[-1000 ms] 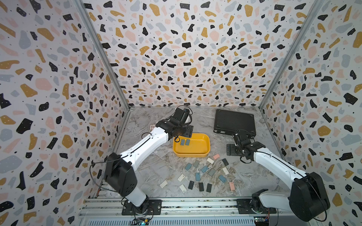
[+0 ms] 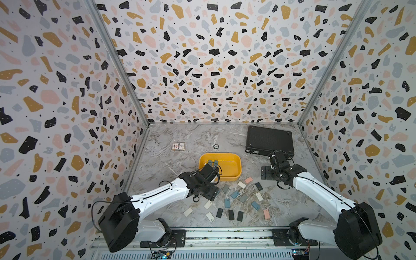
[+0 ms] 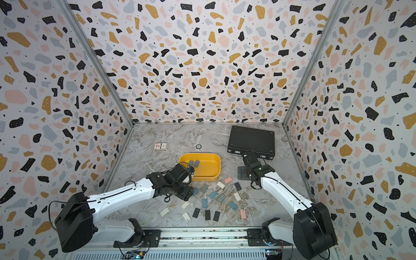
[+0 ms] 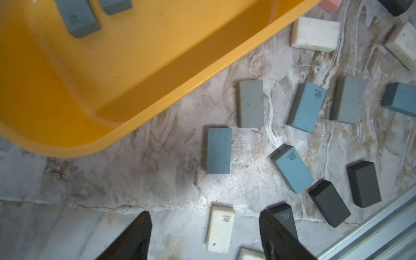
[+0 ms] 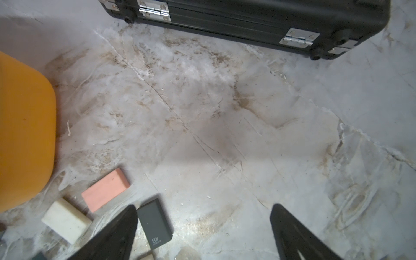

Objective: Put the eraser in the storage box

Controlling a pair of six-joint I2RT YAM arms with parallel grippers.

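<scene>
The yellow storage box (image 2: 231, 168) stands mid-table with two blue-grey erasers (image 4: 78, 17) lying inside near its left end. Many erasers in blue, grey, white, black and pink are scattered in front of it. My left gripper is open above these loose ones; a white eraser (image 4: 220, 229) appears between its fingers but is not gripped, and a blue eraser (image 4: 218, 150) lies a little beyond. Part of a black eraser (image 4: 283, 216) is covered by one finger. Open and empty, my right gripper hovers over the table right of the box, beside a black eraser (image 5: 155, 223).
A black case (image 2: 269, 140) occupies the back right. At the back left lies a small card box (image 2: 178, 146), and a small round ring (image 2: 215, 146) sits behind the storage box. Bare marble (image 5: 242, 143) spreads beneath my right gripper.
My left arm has swung from behind and above the yellow box toward the front, over the loose erasers. The right arm has barely moved.
</scene>
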